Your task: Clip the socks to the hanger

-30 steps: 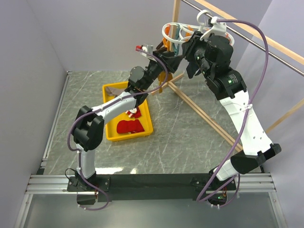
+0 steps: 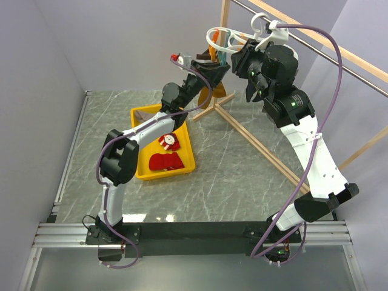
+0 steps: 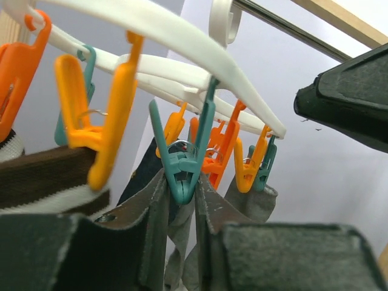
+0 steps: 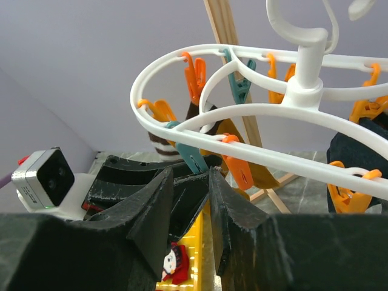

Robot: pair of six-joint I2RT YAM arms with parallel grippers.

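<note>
The white hanger (image 4: 267, 110) hangs with teal, orange and yellow clips round its ring. A teal clip (image 3: 183, 160) has its lower end pinched between the fingertips of my left gripper. From the right wrist view, that clip (image 4: 191, 156) slants down from the near side of the ring. My right gripper stands partly open, its gap empty, just below the ring and close to an orange clip (image 4: 240, 167). A brown-and-white striped sock (image 3: 48, 182) hangs at the left; a grey sock (image 3: 251, 203) hangs farther back.
A yellow bin (image 2: 189, 159) on the floor holds a red sock (image 2: 165, 161), a Santa-patterned sock (image 2: 170, 142) and a grey sock (image 2: 143, 116). The metal rail (image 2: 315, 50) and wooden stand (image 2: 257, 142) are close to my right arm. Both grippers are near each other.
Over the last second my left gripper has shifted slightly left and up by the ring, and the brown-and-white striped sock beside it has swung. The right arm looks still.
</note>
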